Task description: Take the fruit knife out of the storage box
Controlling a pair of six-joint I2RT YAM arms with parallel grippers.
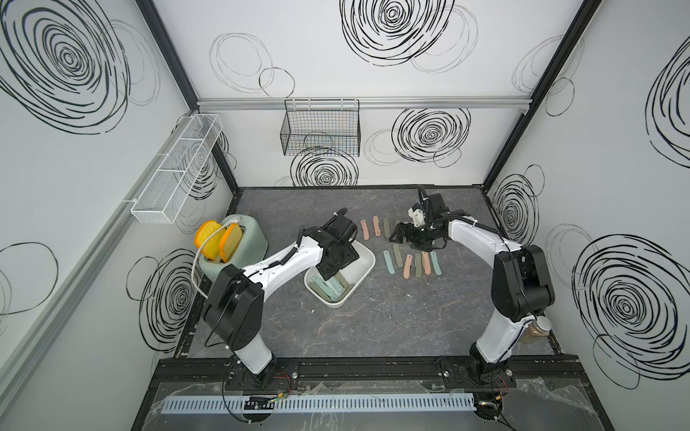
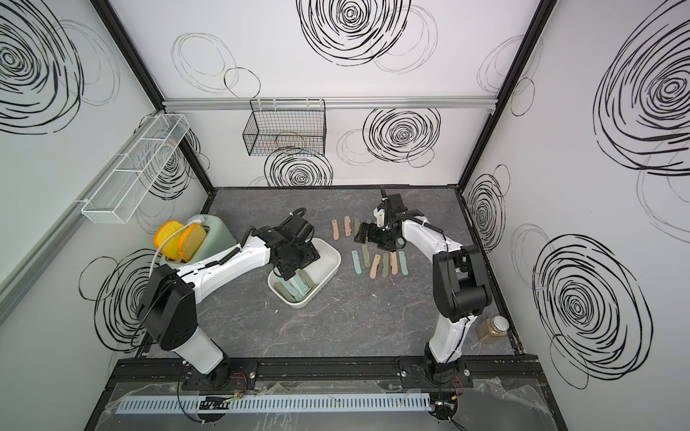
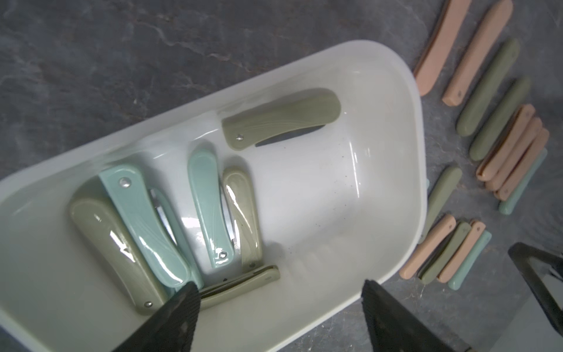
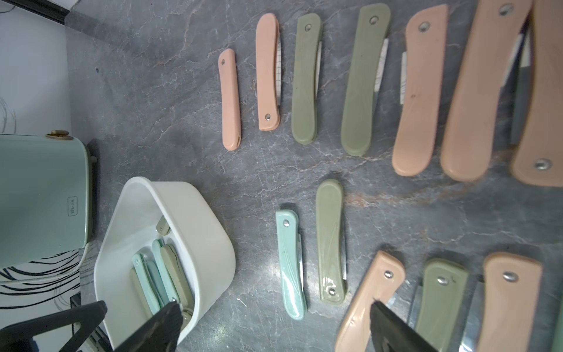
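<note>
The storage box [image 3: 316,217] is a white tub holding several folding fruit knives. Among them, in the left wrist view, a green knife [image 3: 281,120] lies by the far wall, a mint knife [image 3: 208,199] with a green knife [image 3: 243,217] beside it sits mid-box, and a large mint knife [image 3: 143,223] leans at the left end. Above the box, my left gripper has its fingers apart with nothing between them. Over the table to the right hangs my right gripper, open and empty; a pink knife [image 4: 366,299] lies just beside its right finger.
Two rows of knives, pink, green and mint, lie on the table right of the box. A green toaster [image 1: 248,251] stands at the left. A jar [image 2: 494,327] sits at the right edge. The front table is clear.
</note>
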